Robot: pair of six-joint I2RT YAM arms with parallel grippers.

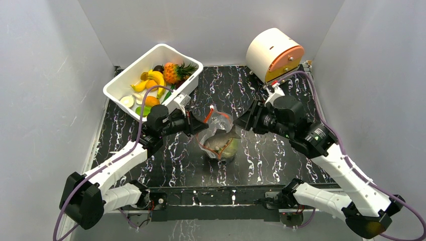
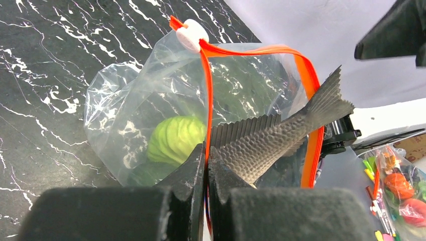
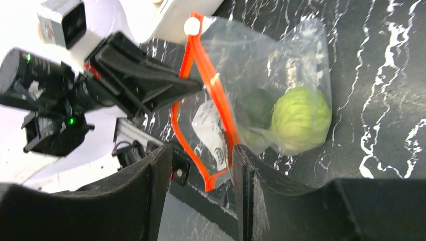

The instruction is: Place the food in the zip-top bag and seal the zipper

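A clear zip top bag (image 1: 211,145) with an orange zipper rim and white slider (image 2: 191,35) rests at the table's middle, its mouth open. Inside are a green cabbage-like food (image 3: 301,120) and a grey fish (image 2: 266,145), whose tail pokes above the rim. My left gripper (image 1: 205,125) is shut on the bag's orange zipper edge at the left side, as the left wrist view shows. My right gripper (image 1: 239,122) stands open at the bag's right rim, by the fish tail; in the right wrist view the orange edge lies just beyond its fingers.
A white bin (image 1: 110,90) of fruit sits at the back left. A cream cylindrical box (image 1: 266,50) with an orange front stands at the back right. The dark marbled table (image 1: 266,160) is clear on the right and front.
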